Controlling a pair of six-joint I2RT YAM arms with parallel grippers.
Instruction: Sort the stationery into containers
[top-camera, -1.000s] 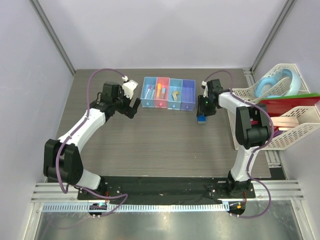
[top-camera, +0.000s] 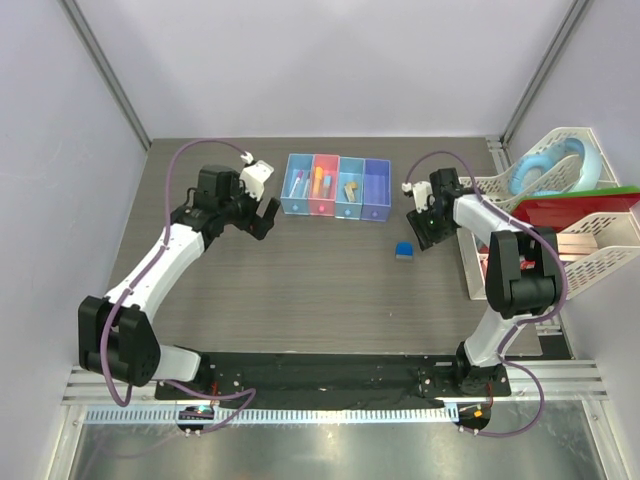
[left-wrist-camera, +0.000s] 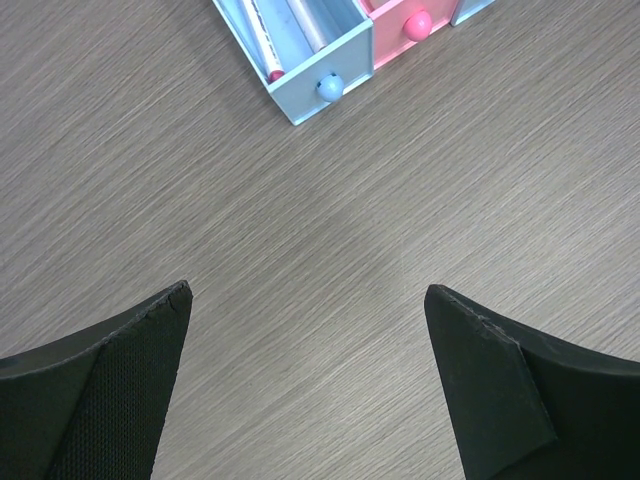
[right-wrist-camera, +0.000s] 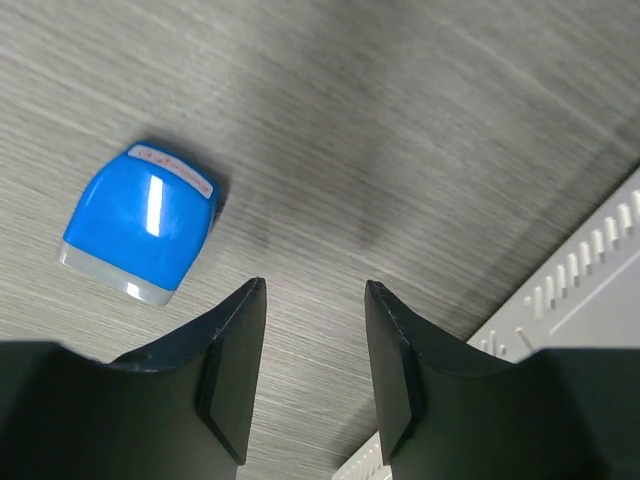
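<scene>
A blue block-like item (right-wrist-camera: 145, 220) with a pale edge, perhaps a stamp, lies alone on the table. My right gripper (top-camera: 424, 240) is to its right, apart from it; its fingers stand part open with bare table between the fingertips. Four joined bins stand at the back: a light-blue bin (top-camera: 290, 207) with pens, a pink bin (top-camera: 321, 207) with an orange and a blue item, another light-blue bin (top-camera: 348, 211) with small yellowish pieces, and an empty purple bin (top-camera: 376, 190). Left of them, my left gripper (top-camera: 268, 218) is open and empty above the table.
White baskets (top-camera: 600, 270) crowd the right side, close beside the right gripper; they hold a light-blue ring (top-camera: 528, 172) and a red board (top-camera: 570, 209). The table's middle and front left are clear.
My right gripper was at the blue item a second ago and has moved to the right, off it. The item now lies slightly nearer the front. The left arm shifted slightly.
</scene>
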